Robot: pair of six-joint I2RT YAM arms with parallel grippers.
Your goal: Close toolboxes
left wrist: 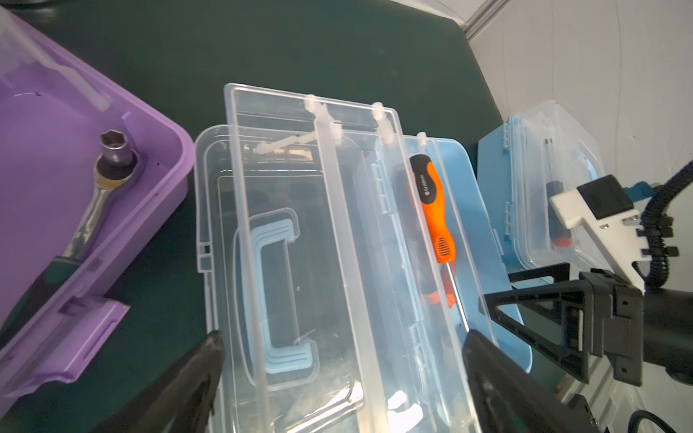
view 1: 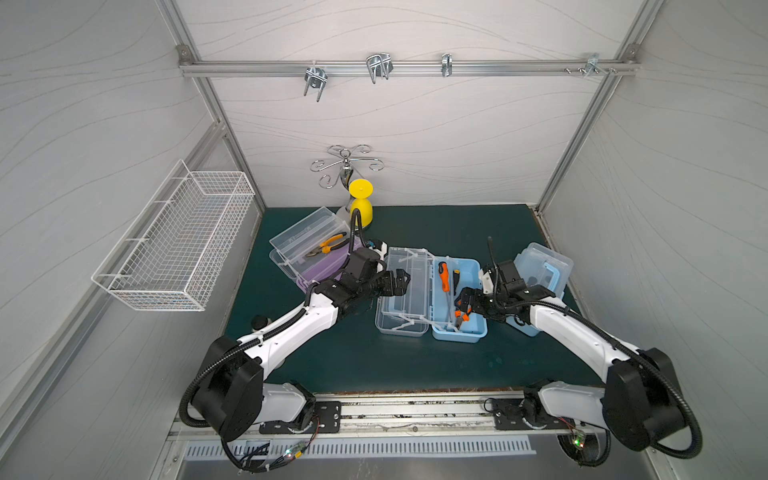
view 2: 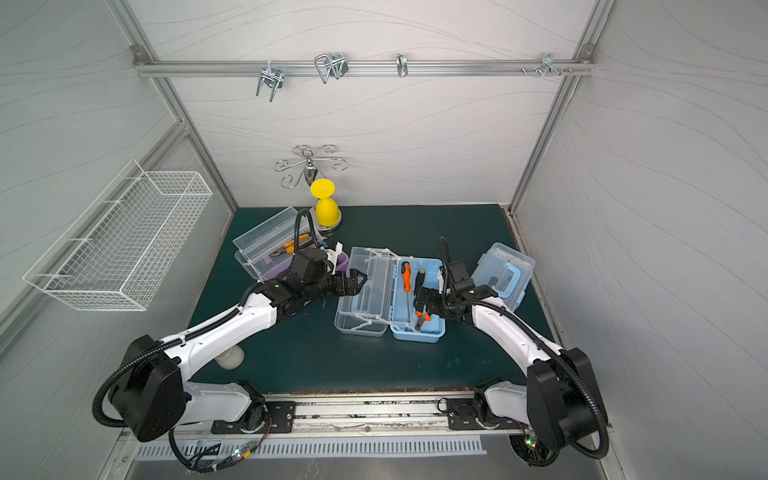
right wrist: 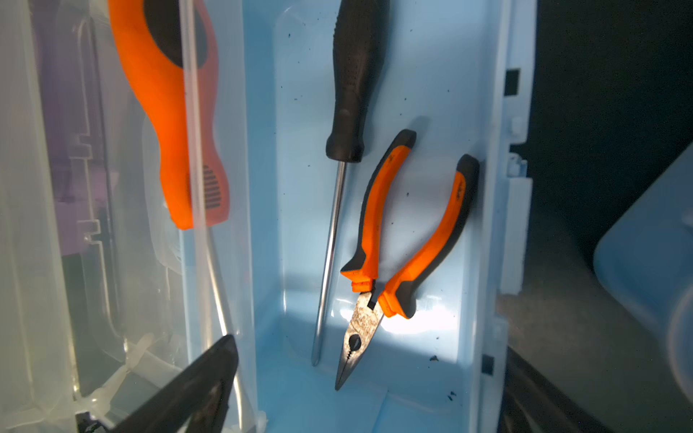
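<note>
The middle blue toolbox [right wrist: 375, 79] lies open, its clear lid [left wrist: 303, 180] and raised clear tray to the left. It holds an orange screwdriver [left wrist: 433, 202], a black one [right wrist: 353, 72] and pliers [right wrist: 433, 245]. My left gripper hangs over the clear lid; whether it is open or shut is hard to judge. My right gripper stands open above the blue box, nothing between its fingers. A purple toolbox [left wrist: 43, 144] is open at back left. Another blue toolbox [view 2: 504, 272] at right has its clear lid down.
A white wire basket [view 1: 176, 240] hangs on the left wall. A yellow object [view 1: 361, 208] on a metal stand is at the back. Bare green table [view 1: 456, 224] lies behind the boxes and along the front.
</note>
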